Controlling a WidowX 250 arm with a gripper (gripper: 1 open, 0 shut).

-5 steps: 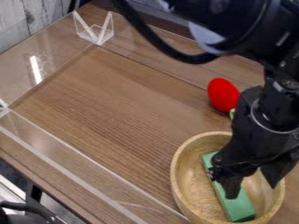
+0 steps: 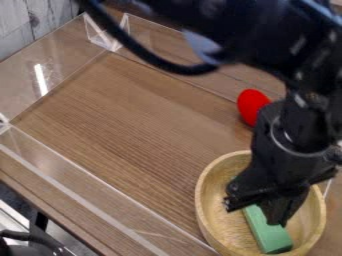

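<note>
My black gripper (image 2: 267, 198) is low over a pale wooden bowl (image 2: 214, 200) at the bottom right, its fingertips close above a green block (image 2: 267, 236) that lies inside. The gripper is shut. There is nothing held between its fingers, and its body hides part of the block and of the bowl's back.
A red object (image 2: 251, 105) lies behind the gripper on the wooden table (image 2: 107, 130). The table's middle and left are clear. A clear plastic item (image 2: 107, 35) stands at the far upper left, near the edge.
The gripper and arm have shifted slightly over the bowl, after dipping a little. Its fingers closed just now but missed the green block and caught nothing. The green block and bowl look to be in about the same place.
</note>
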